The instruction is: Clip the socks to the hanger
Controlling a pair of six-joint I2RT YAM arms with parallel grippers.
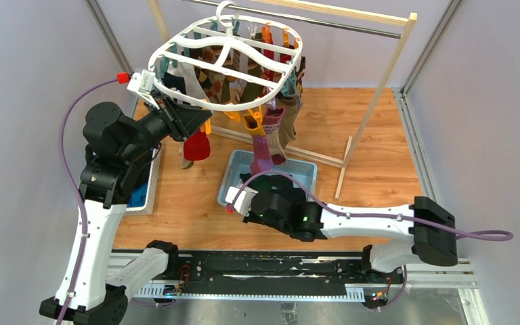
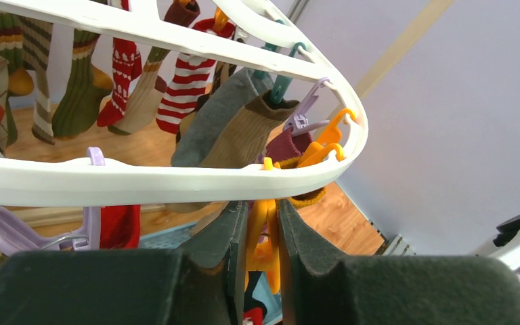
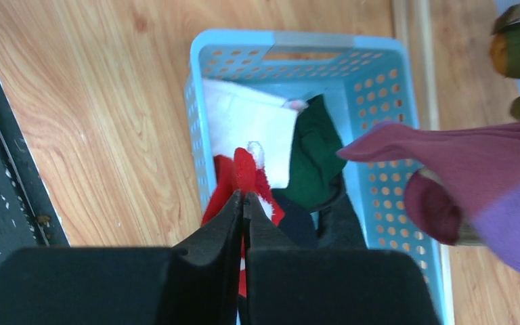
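Note:
The white hanger (image 1: 227, 51) hangs from a metal rail, with several socks clipped around it. At its near rim, my left gripper is shut on an orange clip (image 2: 262, 254); no sock shows in that clip's jaws. Low over the blue basket (image 3: 200, 101), my right gripper is shut. A fold of a red and white sock (image 3: 245, 169) rises right at its fingertips, and whether it is pinched between them is hard to tell. Also in the basket lie a white cloth (image 3: 261, 128), a dark green sock (image 3: 316, 152) and dark ones.
A purple sock (image 3: 514, 223) dangles near the basket's right side in the right wrist view. Beside the left arm stands a white basket (image 1: 153, 183). The wooden rack's foot (image 1: 318, 157) runs behind the blue basket. Wooden floor (image 1: 372, 169) is bare to the right.

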